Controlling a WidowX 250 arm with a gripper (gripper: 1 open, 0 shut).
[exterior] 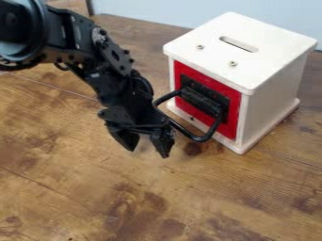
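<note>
A white wooden box [270,89] with a slot and two screws on top stands at the right, a red panel [185,72] on its front. A black part with a bent handle [209,124] is fixed on that panel and sticks out toward the left. My black gripper [142,143] hangs low, left of the box and beside the handle's outer end, its fingers apart and pointing down over the wooden surface with nothing seen between them.
The wooden surface [88,188] is clear in front and to the left. A pale wall [151,8] runs along the back behind the box.
</note>
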